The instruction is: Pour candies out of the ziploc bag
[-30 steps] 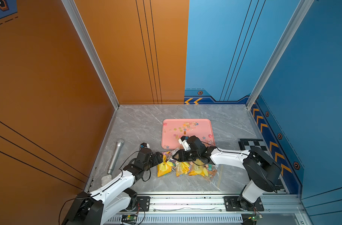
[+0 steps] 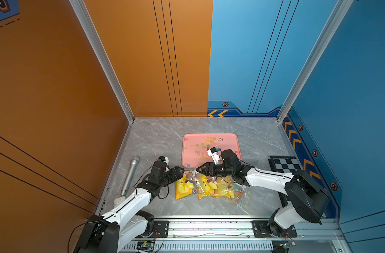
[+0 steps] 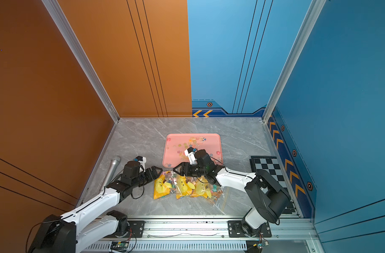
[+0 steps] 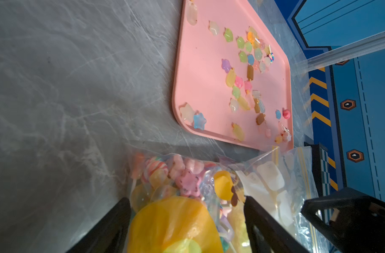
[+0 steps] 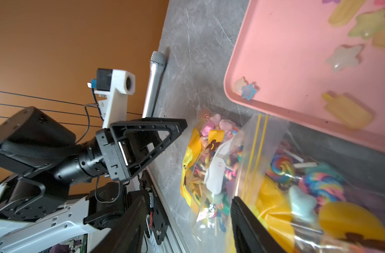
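Several clear ziploc bags with yellow printing and candies inside lie side by side in front of the pink tray (image 2: 186,147). The leftmost bag (image 2: 184,188) has its yellow end below my left gripper. That gripper is open over the bag, nothing gripped between its fingers. My right gripper hovers over the bags with its fingers (image 5: 247,227) apart, also open. A bag's clear zip edge (image 5: 256,143) stands up just ahead of the right fingers, with no pinch on it. Loose candies (image 4: 238,92) are scattered in the tray.
A silver microphone (image 2: 130,175) lies at the left. A checkered board (image 2: 285,164) is at the right, partly behind the right arm. Bare grey table (image 2: 154,135) stretches left of the tray. The two grippers are close together.
The right gripper has moved right and slightly up. The left gripper shifted only a little. The bags lie nearly where they were.
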